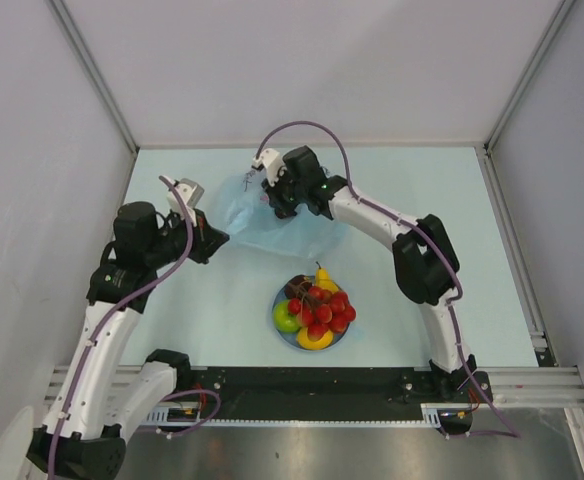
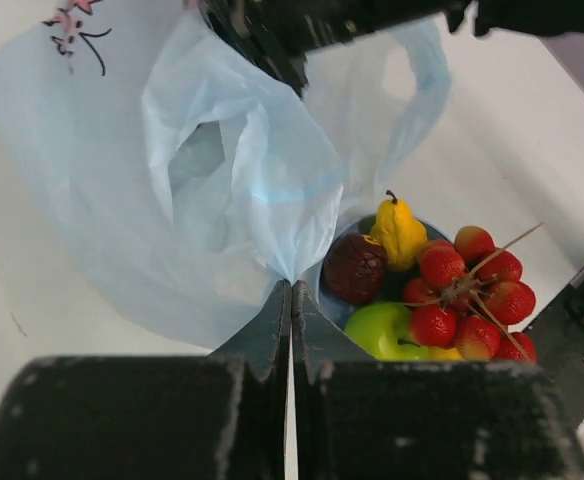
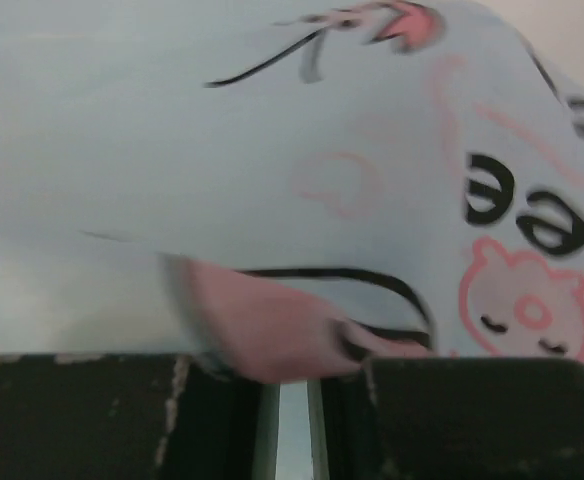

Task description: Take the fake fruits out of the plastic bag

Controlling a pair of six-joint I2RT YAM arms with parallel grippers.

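The pale blue plastic bag (image 1: 262, 230) lies crumpled on the white table, printed with pink cartoons and black lettering (image 3: 532, 290). My right gripper (image 1: 277, 205) is over the bag's upper middle; in its wrist view it is shut at the printed plastic (image 3: 122, 150), with pink print just past the fingers. My left gripper is shut, its tips at the left part of the bag; the plastic is pinched between them. A bowl (image 2: 334, 300) holds a yellow pear (image 2: 400, 235), a green apple (image 2: 377, 330), a dark fruit (image 2: 355, 270) and several red fruits (image 1: 327, 315).
The bowl sits at the table's front middle, below the bag. The right side of the table is clear. The table's front edge (image 1: 272, 370) has dark rails beyond it.
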